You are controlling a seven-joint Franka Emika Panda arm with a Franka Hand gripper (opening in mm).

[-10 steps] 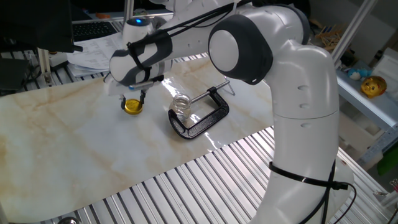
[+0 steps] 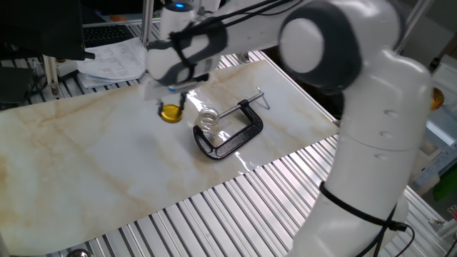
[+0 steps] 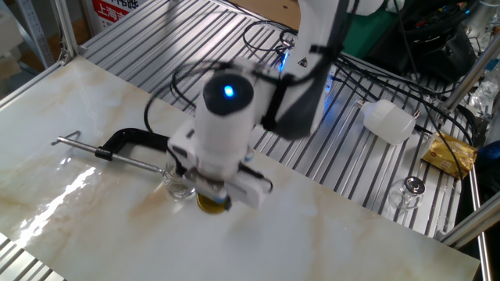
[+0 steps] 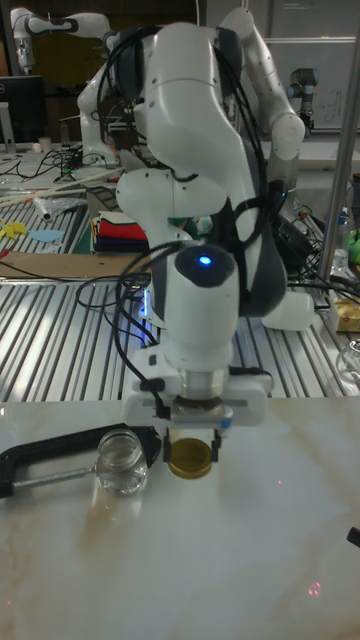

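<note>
A round gold lid is gripped between the two dark fingers of my gripper, held above the marble-patterned tabletop. Close beside it stands an open glass jar with a threaded mouth, clasped by a black C-clamp whose metal screw reaches toward it. In exterior view 3 the lid is just right of the jar, the two apart. From exterior view 2 most of the lid hides under the hand, and the fingers are hard to make out there.
Slatted metal framing borders the tabletop. Off the marble surface, a white bulb-like object, a small glass jar with a dark top and a yellow packet lie on the slats. The marble surface away from the clamp is mostly clear.
My gripper has carried the gold lid upward and rightward toward the jar in exterior view 1. The arm has swung right with it; jar and clamp stay put.
</note>
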